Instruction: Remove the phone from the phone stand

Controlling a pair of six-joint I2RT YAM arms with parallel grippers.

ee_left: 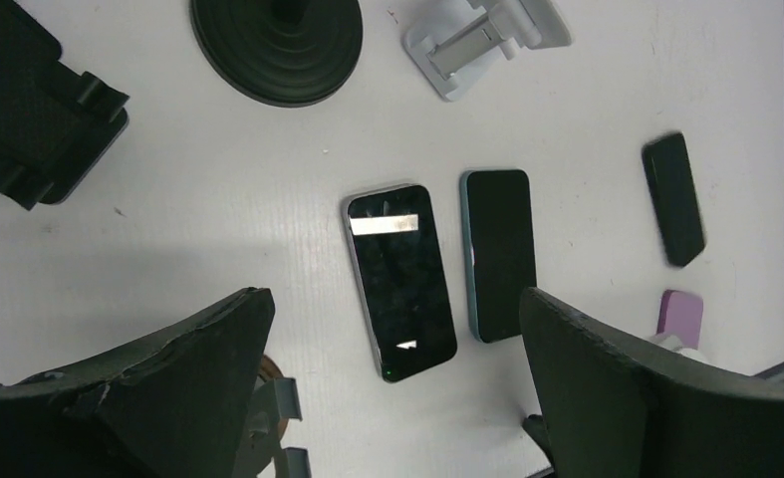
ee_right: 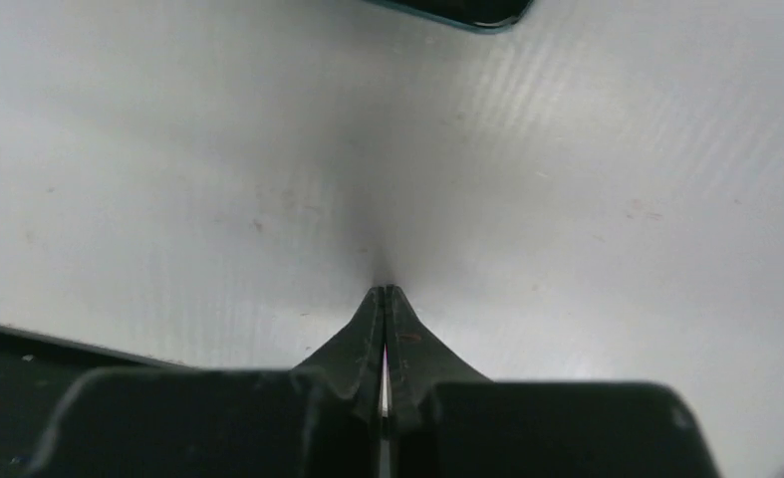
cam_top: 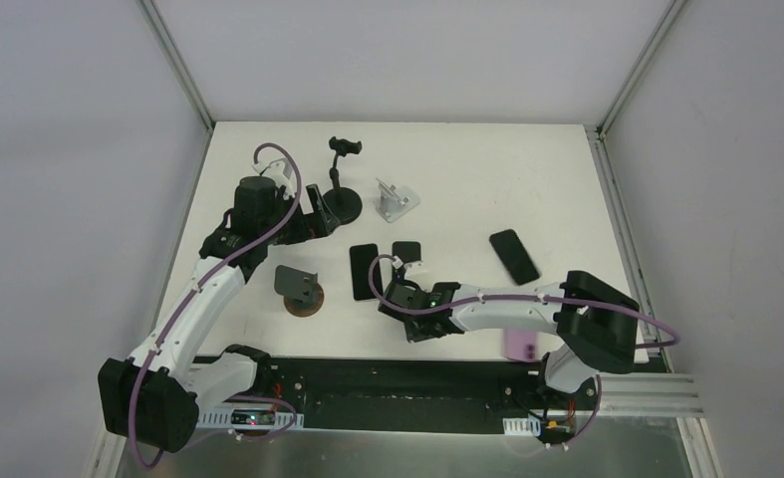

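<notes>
The purple phone (cam_top: 519, 345) lies flat at the table's front edge, partly under the right forearm and well away from the fingers. My right gripper is shut low over bare table, fingertips together with nothing between them. Its fingers are mostly hidden from above by the wrist. At the left, my left gripper is open and empty, high above the table. Three stands show from above: a black round-based one (cam_top: 343, 205), a white one (cam_top: 392, 202) and a grey one with a brown base (cam_top: 298, 289). None visibly carries a phone.
Three dark phones lie flat: one in the middle (cam_top: 366, 272), a teal-edged one (ee_left: 499, 254) beside it, and one farther right (cam_top: 515, 257). A black plate-like holder (ee_left: 39, 110) shows in the left wrist view. The table's back right is clear.
</notes>
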